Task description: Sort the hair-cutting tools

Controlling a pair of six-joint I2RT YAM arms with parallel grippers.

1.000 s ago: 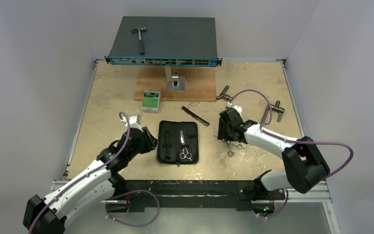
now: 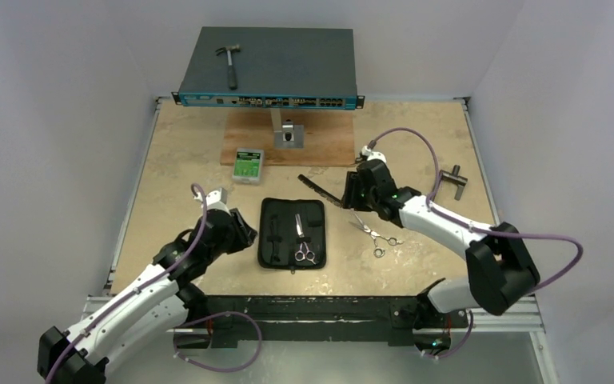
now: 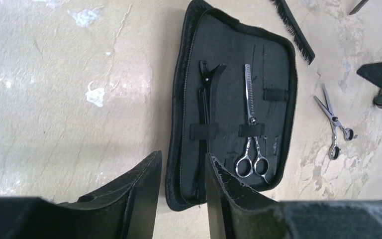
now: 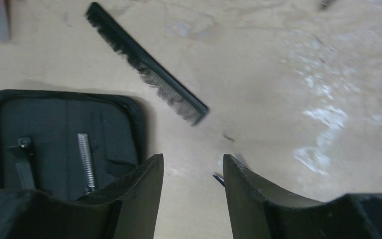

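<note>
An open black zip case (image 2: 276,208) lies mid-table, holding thinning scissors (image 3: 250,97) and a black clip (image 3: 212,87) under elastic loops. A black comb (image 4: 149,64) lies loose beside its upper right corner. A pair of scissors (image 3: 331,113) lies right of the case. My left gripper hangs left of the case, open with nothing between its fingers. My right gripper is over the table by the comb, above the right side of the case's surroundings, open and empty.
A small green-labelled box (image 2: 247,165) sits behind the case. Metal fittings (image 2: 452,178) lie at the right. A rack unit (image 2: 276,64) with a hammer (image 2: 231,68) on it stands at the back. The left of the table is clear.
My right gripper has moved up and left, away from over the loose scissors toward the comb. My left arm has shifted slightly leftward.
</note>
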